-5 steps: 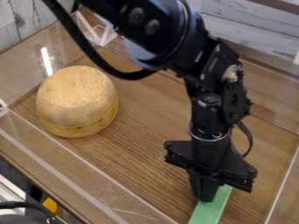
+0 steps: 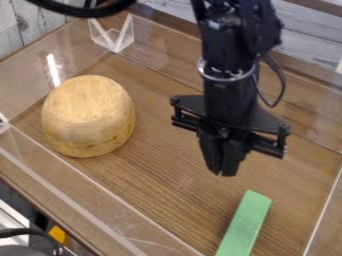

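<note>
The black gripper (image 2: 230, 136) hangs over the middle of the wooden tray, above and behind a light green rectangular block (image 2: 243, 228) that lies on the tray floor at the lower right. Whether its fingers are open or shut is hard to tell from this view; nothing is visible held in it. A round, tan wooden object (image 2: 87, 112) sits at the left of the tray, apart from the gripper.
The tray floor (image 2: 134, 200) is bare between the round object and the green block. Low walls border the tray at left and right, and a small white wire-like piece (image 2: 114, 35) is at the back left.
The gripper has risen and moved back, away from the green block, which is now uncovered and lies where it was.
</note>
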